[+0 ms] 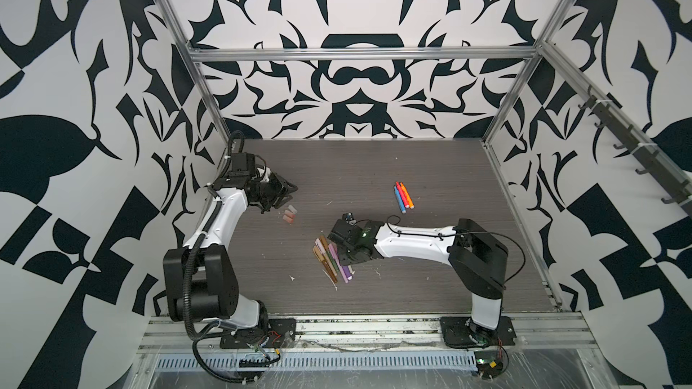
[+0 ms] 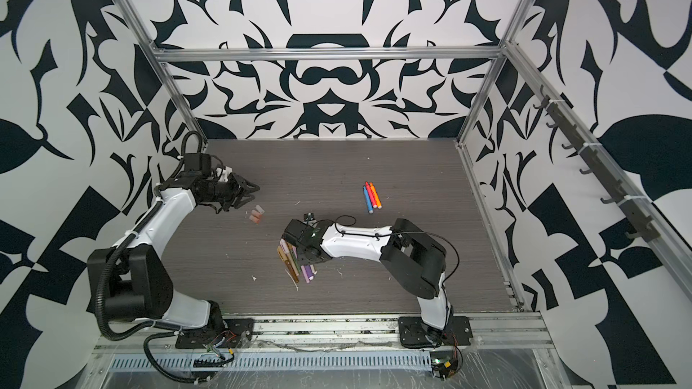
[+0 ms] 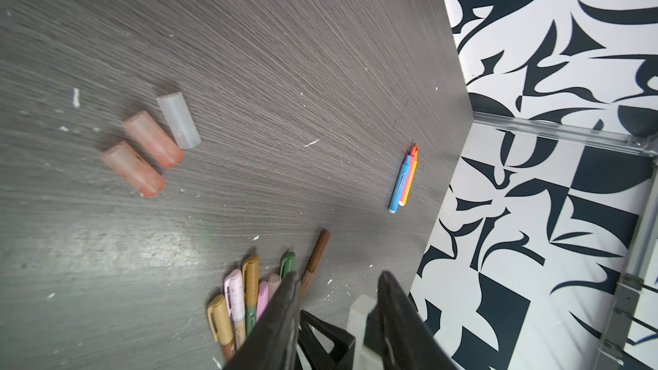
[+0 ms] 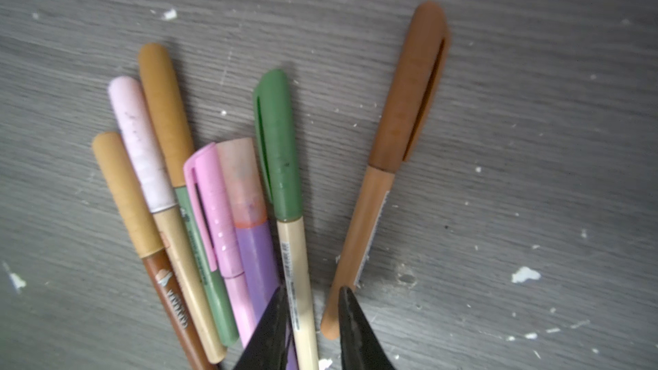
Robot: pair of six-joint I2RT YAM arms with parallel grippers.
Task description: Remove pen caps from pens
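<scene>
Capped pens lie in a pile at the table's front middle: a brown pen (image 4: pixel 404 96), a green-capped pen (image 4: pixel 279 144), a pink pen (image 4: pixel 219 212) and several others. My right gripper hangs low over this pile, fingers apart with nothing seen held; the brown and green-capped pens pass by its fingertips. My left gripper is raised at the left of the table, part open, nothing seen between its fingers. Below it lie three loose translucent caps (image 3: pixel 152 138).
Bright markers (image 1: pixel 403 195) lie together toward the back right. The table (image 1: pixel 346 165) is otherwise mostly clear apart from small scraps. Patterned walls and metal rails bound it.
</scene>
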